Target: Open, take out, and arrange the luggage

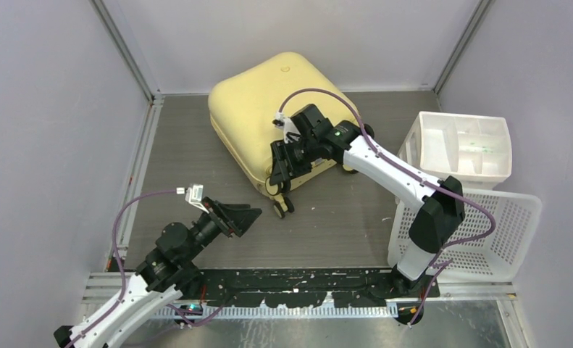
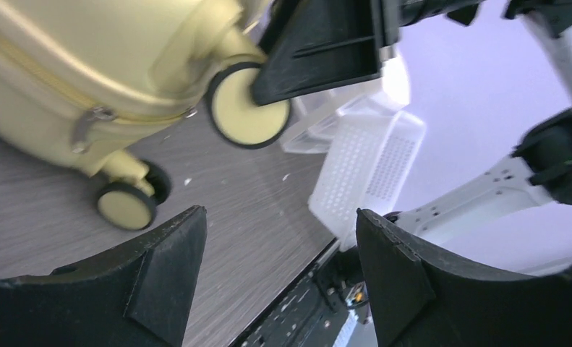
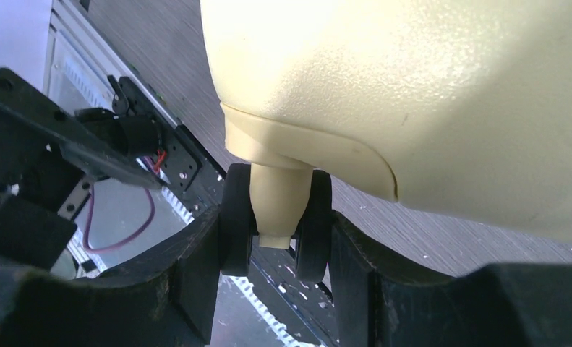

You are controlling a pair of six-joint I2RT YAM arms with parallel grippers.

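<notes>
A yellow suitcase (image 1: 254,101) lies on the grey floor at the back, its wheels toward the front. In the right wrist view my right gripper is shut on a cream wheel stem (image 3: 279,191) under the suitcase's body (image 3: 391,79). My left gripper (image 1: 245,221) stands open below and left of the suitcase, apart from it. The left wrist view shows two black-rimmed wheels (image 2: 124,210) and a zipper beyond its fingers, with nothing between them.
A white compartmented bin (image 1: 479,141) and a perforated white basket (image 1: 500,232) stand at the right. Bare floor (image 1: 327,232) lies in front of the suitcase; walls border the sides and back.
</notes>
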